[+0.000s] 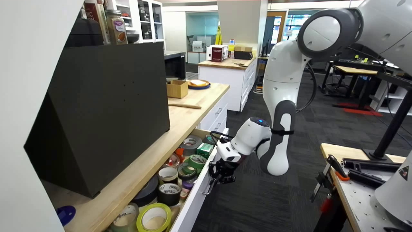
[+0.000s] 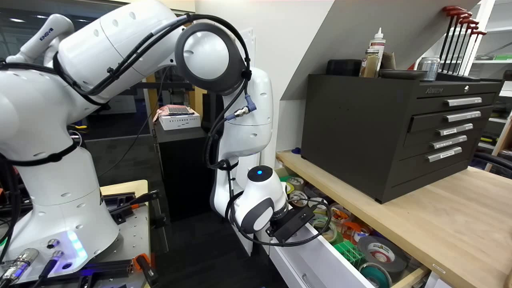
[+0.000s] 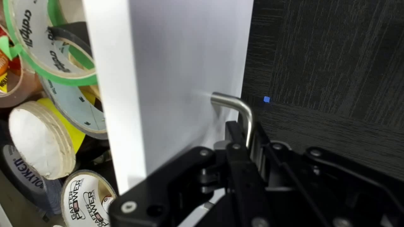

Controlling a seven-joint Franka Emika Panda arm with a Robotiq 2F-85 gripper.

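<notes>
A white drawer (image 1: pixel 193 205) stands pulled out from under the wooden counter, full of tape rolls. On its front is a bent metal handle (image 3: pixel 231 100). My gripper is shut around this handle, one finger between the bar and the drawer front, the other on the outer side. In the first exterior view the gripper (image 1: pixel 218 176) sits against the drawer's outer face, its fingers small and dark there. The second exterior view shows the wrist over the drawer's edge, with the fingertips hidden behind it.
Inside the drawer lie a yellow tape roll (image 1: pixel 154 217), a green box (image 1: pixel 205 150) and other rolls. A black tool chest (image 2: pixel 355 134) stands on the counter (image 1: pixel 181 120). Open carpeted floor (image 1: pixel 247 208) lies in front of the drawer, with the robot's table (image 1: pixel 361 205) across from it.
</notes>
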